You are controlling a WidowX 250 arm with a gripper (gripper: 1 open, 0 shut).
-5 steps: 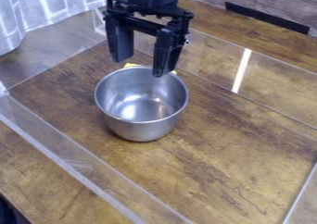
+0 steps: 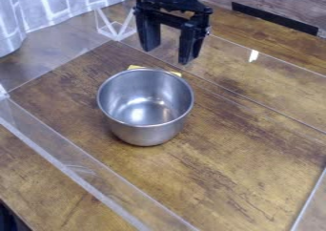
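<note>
A steel pot (image 2: 144, 120) sits on the wooden table, left of centre. Just behind it lies a small yellow object (image 2: 169, 69), partly hidden by the pot's rim. Above and behind the pot hangs my black gripper (image 2: 170, 50), its two fingers spread apart, with nothing visible between them.
Clear plastic walls (image 2: 90, 161) border the wooden table (image 2: 242, 149). A white curtain (image 2: 51, 6) hangs at the back left. The table to the right of the pot is clear.
My gripper has moved up and back, away from over the pot, and slightly right. The pot has not visibly moved.
</note>
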